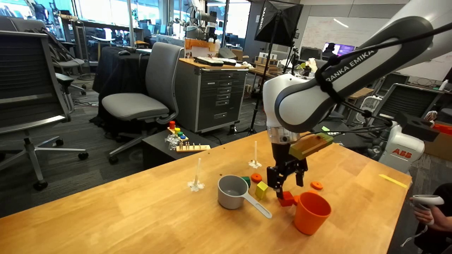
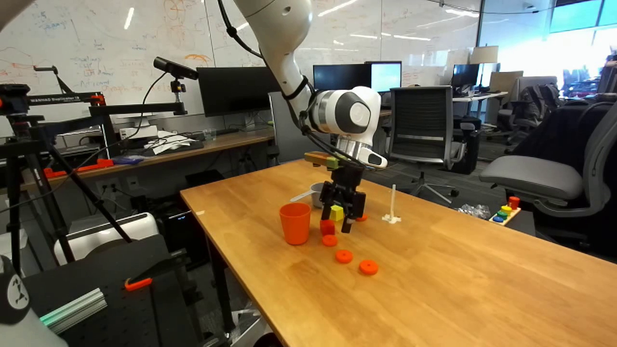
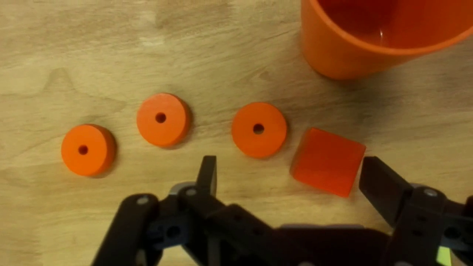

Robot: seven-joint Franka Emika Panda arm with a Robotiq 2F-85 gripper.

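Note:
Low over the table, my gripper is open, its two fingers wide apart. A red cube (image 3: 329, 162) lies between them in the wrist view, close to the right finger (image 3: 383, 190); whether they touch I cannot tell. Three orange discs with centre holes show there too: one (image 3: 259, 129) beside the cube, one (image 3: 162, 119) further left and one (image 3: 88, 150) leftmost. An orange cup (image 3: 346, 57) stands upright past the cube. In exterior view 1, a yellow block (image 1: 261, 190) and a grey measuring cup (image 1: 231, 192) sit left of the gripper.
A green block (image 1: 246, 181) is partly hidden behind the measuring cup, near another orange disc (image 1: 256, 177). Two thin upright pegs, one nearer (image 1: 197, 173) and one farther (image 1: 255, 153), stand on the table. The table's left part (image 1: 106, 216) is clear.

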